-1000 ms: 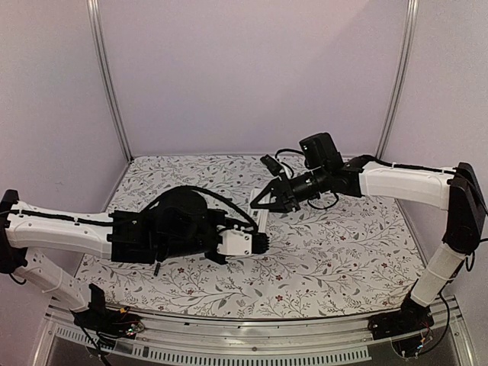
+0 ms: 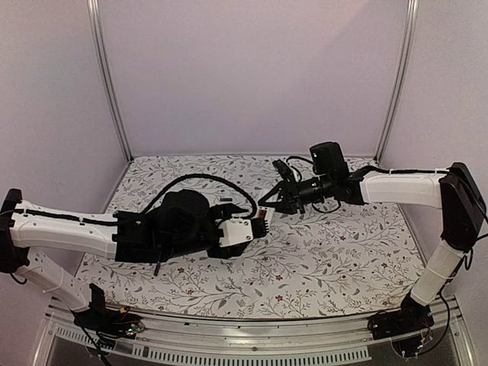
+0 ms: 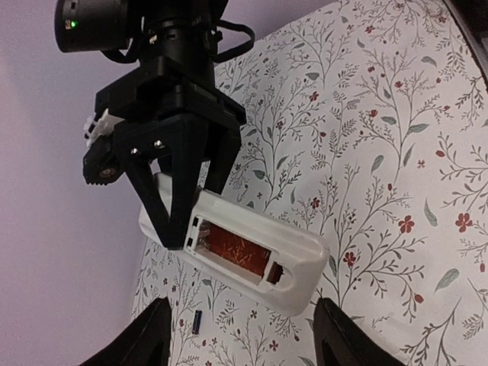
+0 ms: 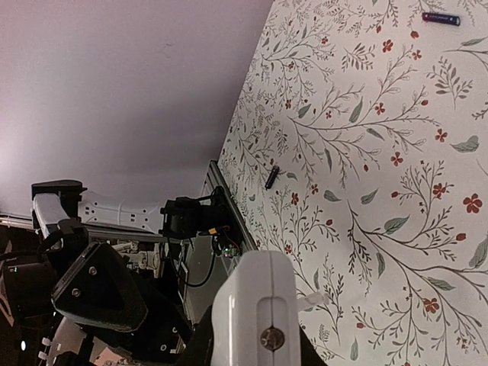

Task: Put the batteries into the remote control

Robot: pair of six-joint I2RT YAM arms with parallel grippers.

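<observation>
My right gripper is shut on the white remote control [image 3: 297, 259], holding it up by one end in the left wrist view, with its open battery compartment showing a red-brown inside and no battery visible. My left gripper has its black fingertips apart just below the remote, nothing seen between them. In the top view the remote [image 2: 264, 216] is partly hidden between the two grippers. Small dark batteries [image 4: 441, 18] lie apart on the flowered table, another [image 4: 271, 177] nearer the edge in the right wrist view.
The flowered table [image 2: 320, 267] is clear in front and at the sides. Pale walls enclose it at left, back and right; a metal rail [image 2: 252, 325] runs along the front edge.
My right gripper and the remote have moved slightly down and to the right in the top view. The left gripper has shifted slightly too.
</observation>
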